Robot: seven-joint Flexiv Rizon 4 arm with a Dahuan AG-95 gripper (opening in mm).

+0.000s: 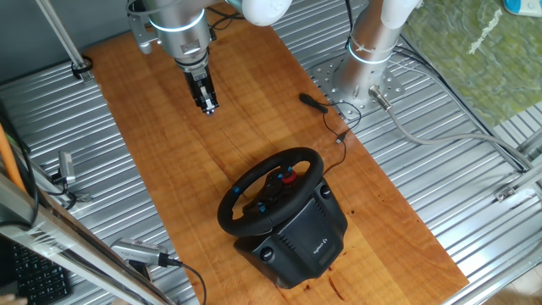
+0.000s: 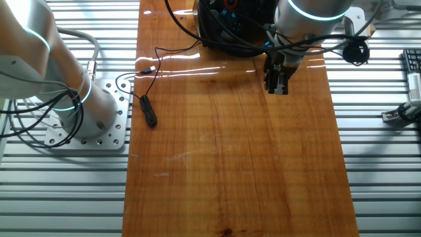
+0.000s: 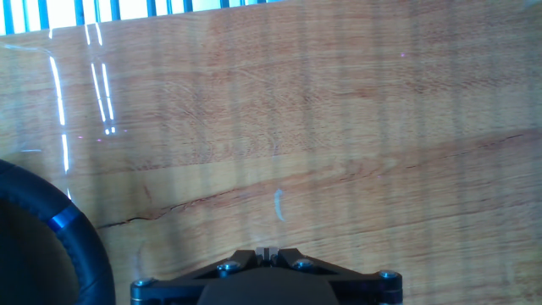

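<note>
A black steering wheel (image 1: pixel 271 193) on its dark base (image 1: pixel 306 246) rests on the wooden board. Part of the wheel's rim (image 3: pixel 83 246), with a blue mark, shows at the left edge of the wrist view. Above bare wood, apart from the wheel, hangs my gripper (image 1: pixel 210 111). Its fingertips meet at the bottom of the wrist view, so the gripper is shut, and nothing shows between them. Exterior view 2 has the gripper (image 2: pixel 277 91) pointing down near the wheel base (image 2: pixel 233 29), which is partly cut off at the top.
A bundled black cable (image 2: pixel 148 110) lies on the board near the robot's base (image 1: pixel 366 76). Much of the wooden board (image 2: pixel 217 164) is clear. Slatted metal (image 1: pixel 440 195) flanks the board, with a small camera (image 1: pixel 140 252) at the left side.
</note>
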